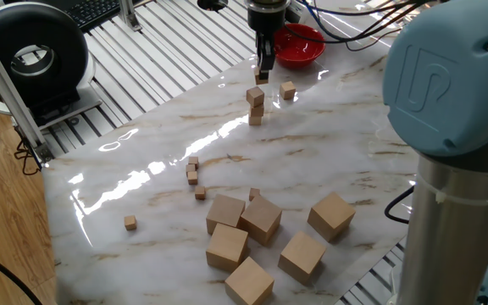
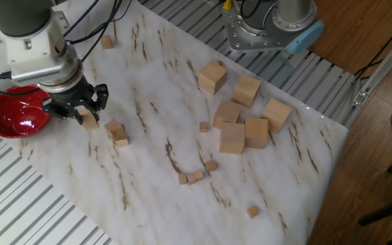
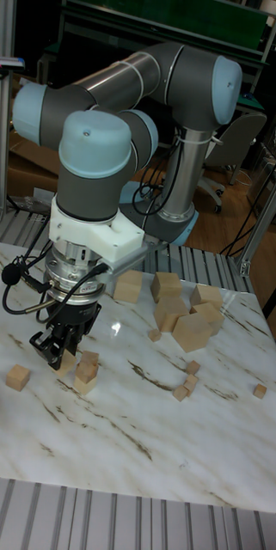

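Observation:
My gripper is pointing down near the red bowl, its fingers shut on a small wooden block. In exterior view 1 only part of that held block shows below the fingers. Beside it rises a small stack of wooden blocks, its top block turned a little against those beneath. The held block is close to the stack in exterior view 3; whether they touch, I cannot tell. A single small block lies apart on the marble top.
The red bowl stands just behind the gripper. Several large wooden cubes cluster across the table, with several tiny cubes in a row near them and one tiny cube alone. Bare marble lies between stack and cluster.

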